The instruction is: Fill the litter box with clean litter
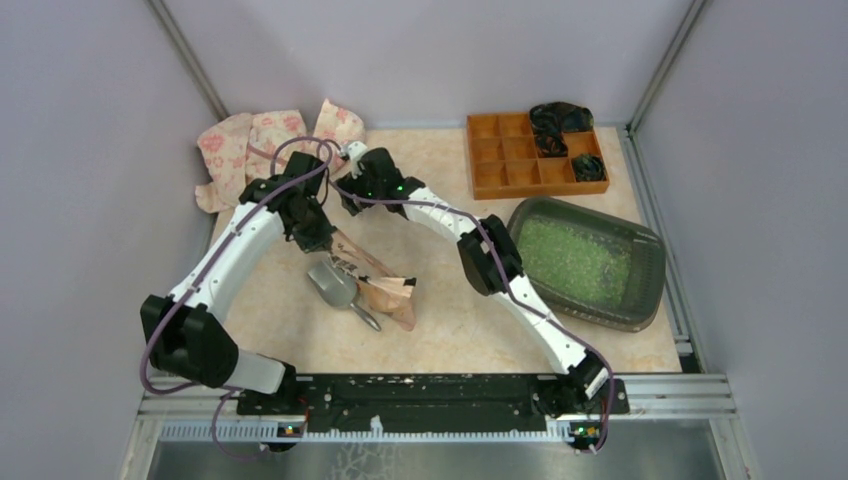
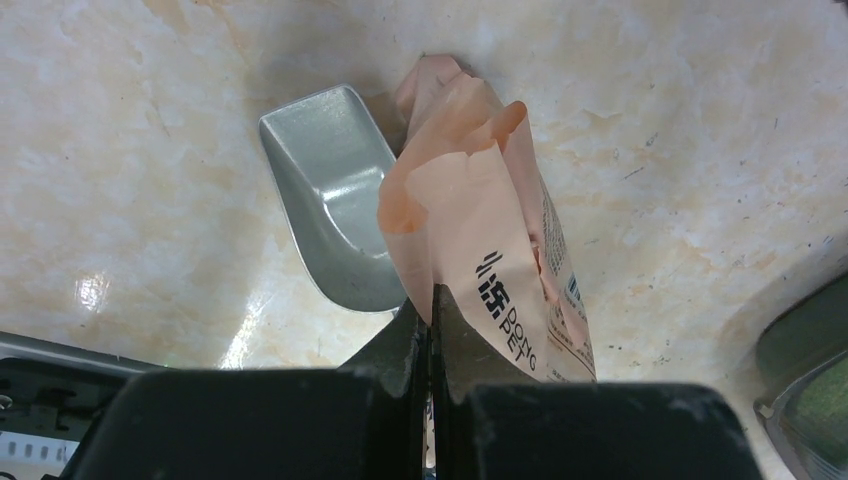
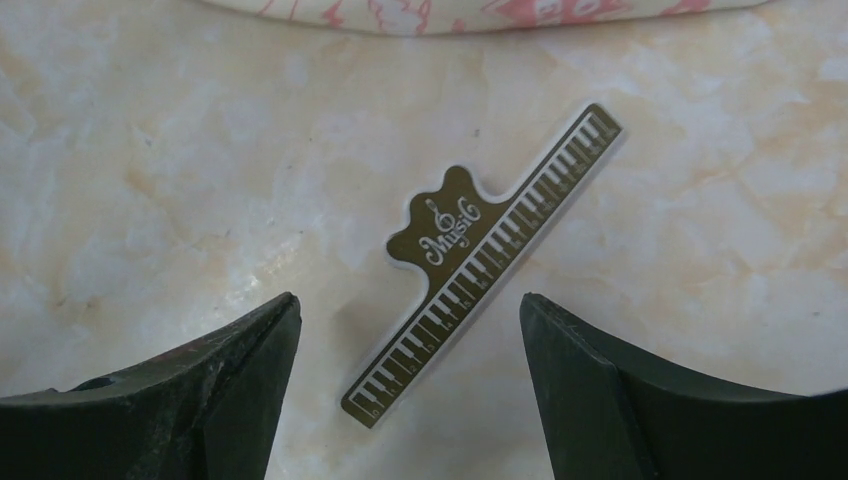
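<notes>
A peach paper litter bag [image 1: 385,295] [image 2: 480,230] lies crumpled mid-left, with my left gripper [image 1: 326,245] shut on its edge. The metal scoop [image 1: 332,283] [image 2: 330,200] lies beside the bag. The litter box [image 1: 630,300] [image 2: 800,350] on the right has green granules inside. My right gripper [image 1: 352,200] is open, low over a flat music-printed ruler [image 3: 470,270], one fingertip to either side of it, apparently not touching it.
Pink patterned cloths [image 1: 235,155] [image 3: 480,15] lie at the back left. A wooden compartment tray [image 1: 495,170] with dark bundles sits at the back right. The front middle of the table is clear right of the bag.
</notes>
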